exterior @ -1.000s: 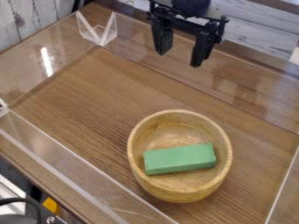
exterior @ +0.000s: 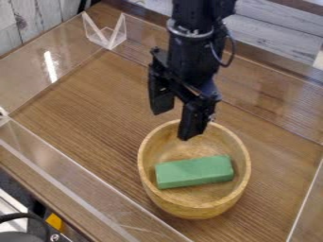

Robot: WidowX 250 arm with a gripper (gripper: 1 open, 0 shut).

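Observation:
My black gripper (exterior: 179, 106) reaches down from the top centre over the back rim of a round wooden bowl (exterior: 168, 189), its two fingers apart with nothing seen between them. A green rectangular block (exterior: 195, 172) lies in the bottom of the bowl, toward its front, below the gripper.
The wooden table (exterior: 70, 118) is bare to the left and right of the bowl. A clear V-shaped plastic piece (exterior: 105, 29) stands at the back left. A pale slatted surface runs along the back, and a cable lies at the lower left corner.
My gripper has come down and forward from the back of the table to above the bowl and looks larger. The bowl and green block have not moved.

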